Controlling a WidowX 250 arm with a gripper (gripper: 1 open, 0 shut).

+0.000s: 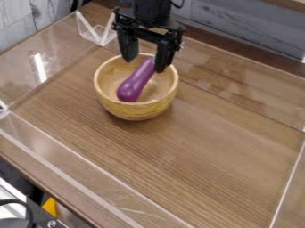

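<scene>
A yellow bowl (160,109) sits on the wooden table, upper centre of the camera view, with a purple eggplant (136,82) lying inside it. My black gripper (148,55) hangs over the back of the bowl, open, its two fingers above and around the far end of the eggplant. Whether it touches the eggplant I cannot tell.
Clear plastic pieces (103,39) lie at the left near the back. The table (215,160) is clear to the right and in front. A dark cable lies at the bottom left edge.
</scene>
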